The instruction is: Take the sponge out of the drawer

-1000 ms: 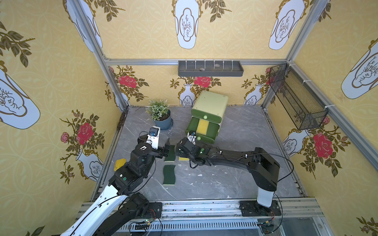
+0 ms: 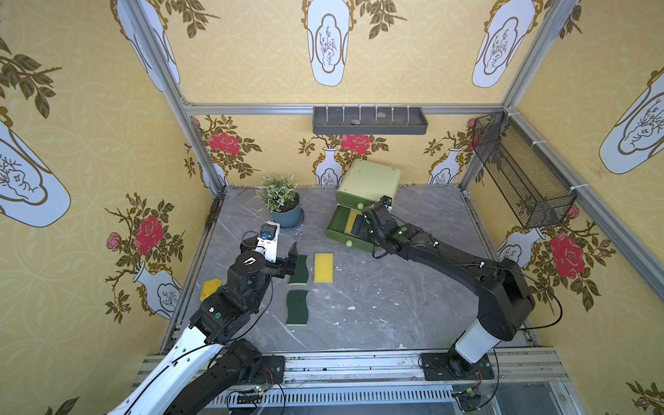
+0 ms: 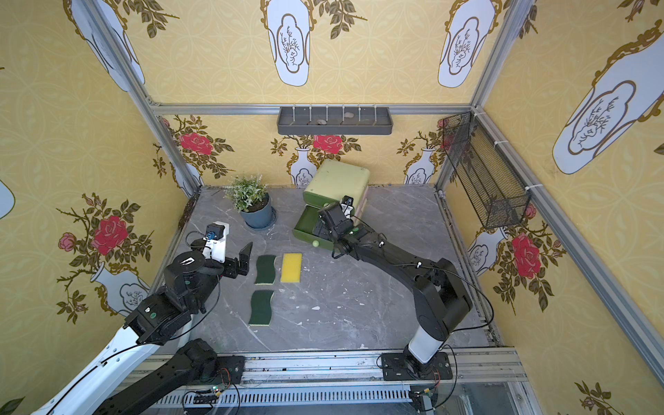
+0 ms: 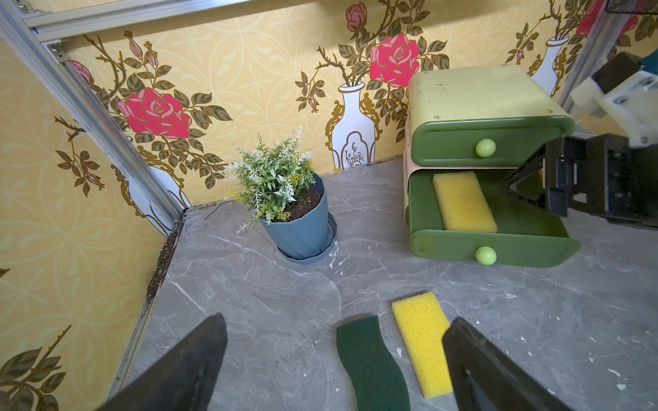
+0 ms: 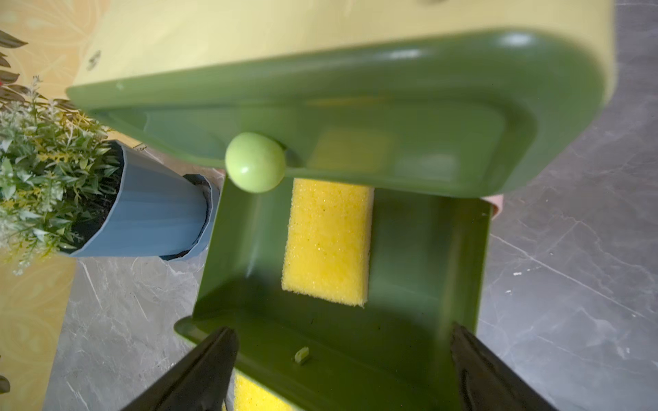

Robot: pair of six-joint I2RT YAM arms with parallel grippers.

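Observation:
The open lower drawer [image 5: 425, 260] of the green cabinet [image 4: 479, 92] holds a yellow sponge [image 5: 327, 239], lying lengthwise inside. My right gripper is over the drawer from the right; in the right wrist view its fingers are wide apart, the sponge beyond them, nothing held. The upper drawer's front hides the sponge's far end in that view. My left gripper stands open above the table's left part, over loose sponges: a yellow one [image 4: 421, 342] and dark green ones [image 4: 370, 363].
A potted plant [image 4: 288, 226] stands left of the cabinet. A wire basket [image 2: 525, 173] hangs on the right wall and a grey rack [image 2: 370, 121] on the back rail. The table [image 2: 429, 297] is clear at front right.
My right arm has moved back and to the right, from above the front sponges to over the drawer. The left arm looks unchanged.

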